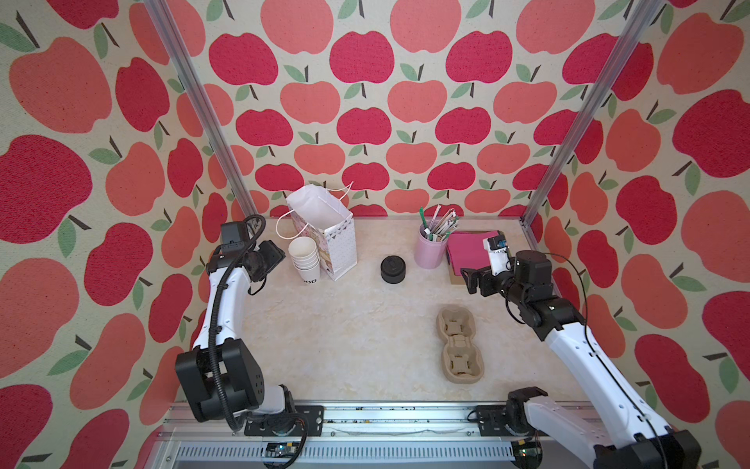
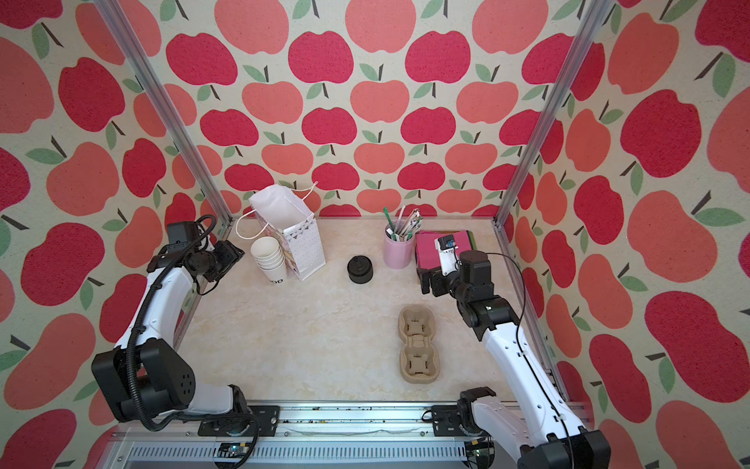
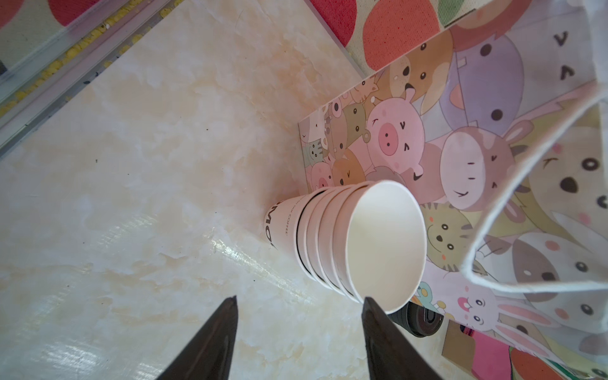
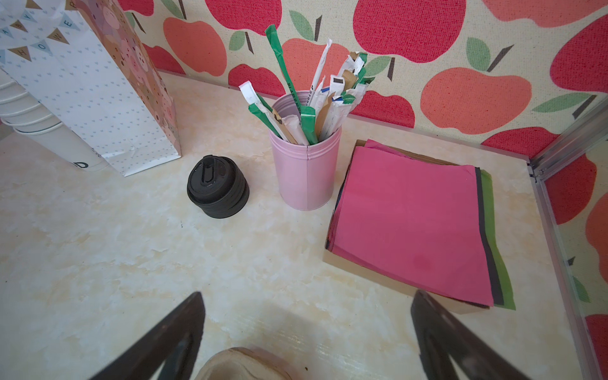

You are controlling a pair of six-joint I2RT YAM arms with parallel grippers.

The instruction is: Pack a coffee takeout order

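A stack of white paper cups (image 3: pixel 386 243) stands against the paper bag (image 3: pixel 405 145), which is printed with cartoon animals and has white rope handles. My left gripper is part open and empty, just left of the cups and apart from them. Black lids (image 4: pixel 218 186) are stacked mid-table, right of the bag. Open and empty, my right gripper hangs over the right half of the table, in front of the napkins (image 4: pixel 411 215) and the pink pot (image 4: pixel 306 167) of wrapped sticks. The brown cup carrier (image 1: pixel 461 344) lies flat near the front right.
A wide stretch of the table (image 1: pixel 351 336) is otherwise clear in the centre and front left. Walls with an apple pattern close the back and both sides. A metal rail (image 1: pixel 383 430) runs along the front edge.
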